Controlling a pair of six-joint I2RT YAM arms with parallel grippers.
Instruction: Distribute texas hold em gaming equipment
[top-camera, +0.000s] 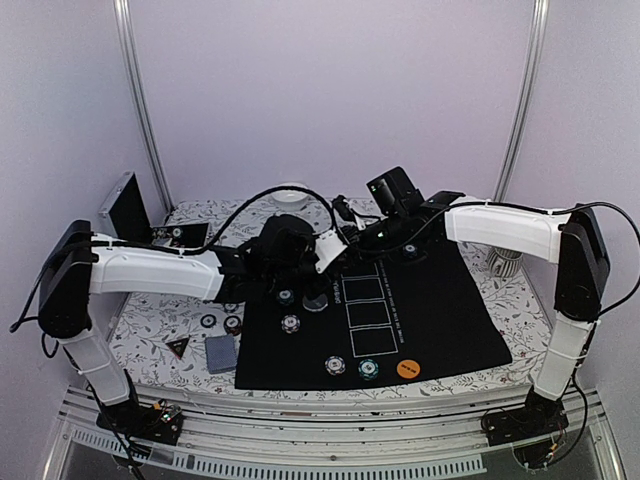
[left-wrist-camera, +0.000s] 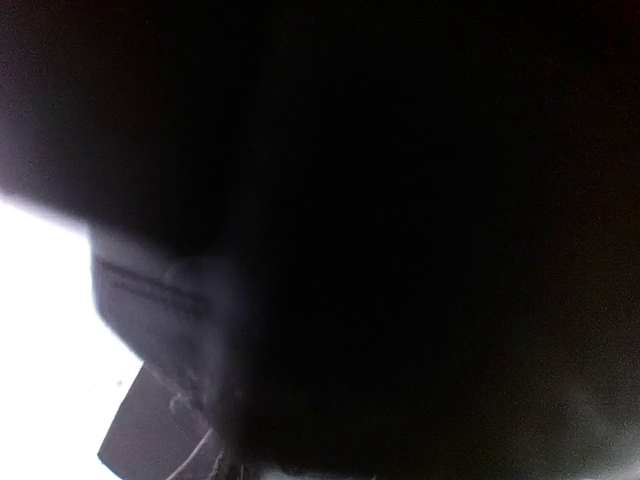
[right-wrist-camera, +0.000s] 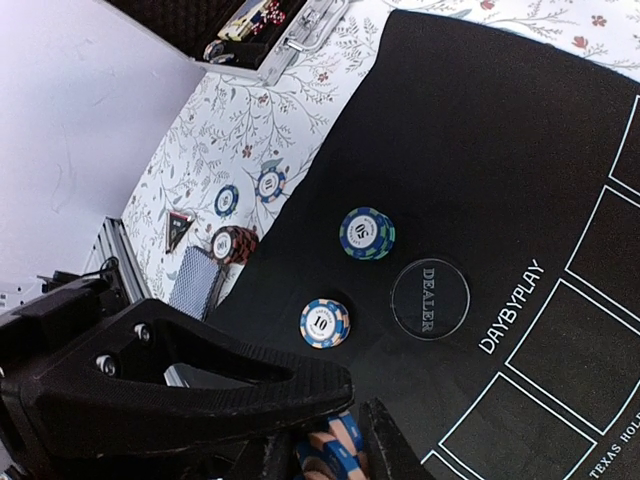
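A stack of blue-and-orange poker chips (right-wrist-camera: 340, 452) shows at the bottom of the right wrist view, where both grippers meet. My left gripper (top-camera: 335, 246), a large black shape entering from the left there, is shut on that stack. The fingertips of my right gripper stand on either side of the chips; how firmly they touch is hidden. On the black mat lie a 10 chip stack (right-wrist-camera: 324, 323), a 50 chip stack (right-wrist-camera: 367, 233) and a clear dealer disc (right-wrist-camera: 430, 299). The left wrist view is nearly all dark.
A card deck (top-camera: 221, 354), a small triangular item (top-camera: 178, 346) and loose chips (top-camera: 208, 321) lie left of the mat. The case (top-camera: 128, 217) stands open behind them. Along the mat's near edge sit chip stacks (top-camera: 335, 365) and an orange disc (top-camera: 408, 369). The mat's right side is clear.
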